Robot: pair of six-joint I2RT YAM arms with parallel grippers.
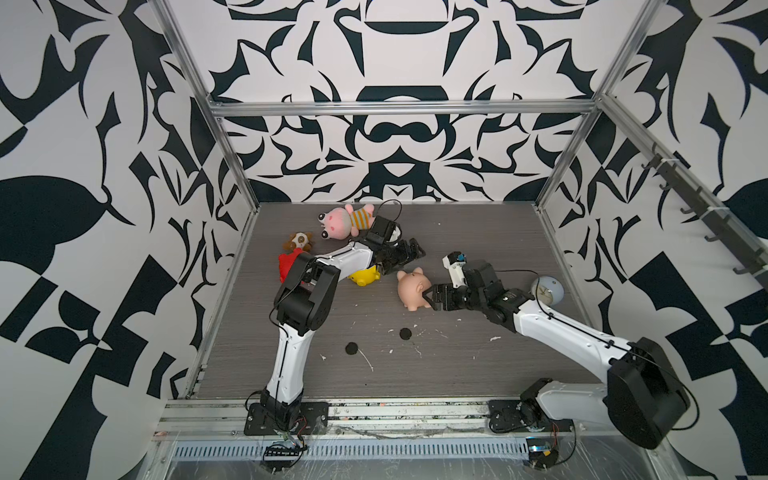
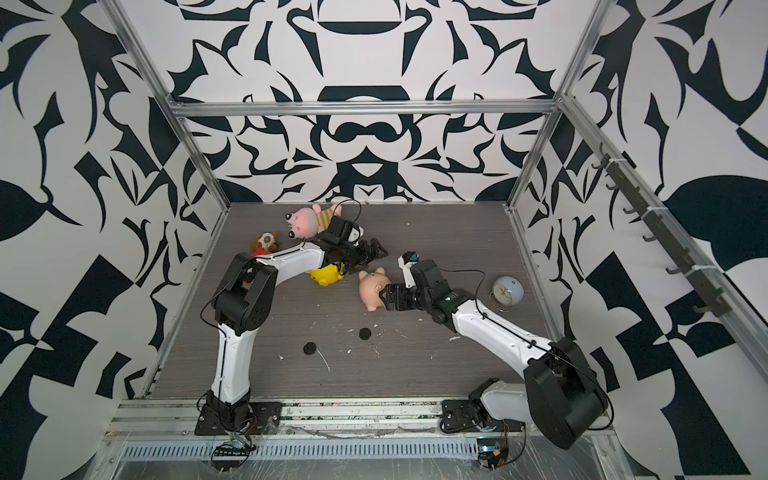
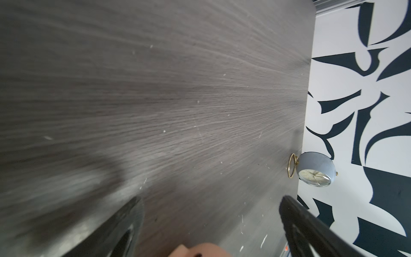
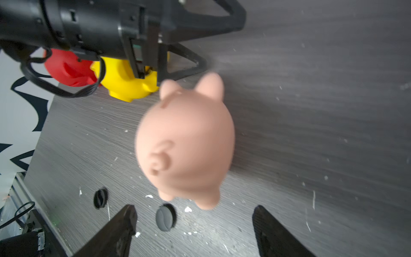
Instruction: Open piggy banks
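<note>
A peach piggy bank (image 1: 412, 286) stands mid-table, its curly tail toward my right wrist camera and a slot on its back (image 4: 184, 128). Two black round plugs (image 1: 351, 348) (image 4: 164, 217) lie on the table nearer the front. My right gripper (image 1: 437, 296) is open just to the pig's right, empty. My left gripper (image 1: 406, 251) hangs open above and behind the pig, empty. A yellow piggy bank (image 4: 124, 81) sits partly under the left gripper, with a red one (image 4: 68, 68) further left.
A pink striped toy (image 1: 340, 224) and small brown bear (image 1: 299, 241) lie at the back left. A round clock (image 2: 508, 289) stands at the right edge. The front centre and back right are mostly clear.
</note>
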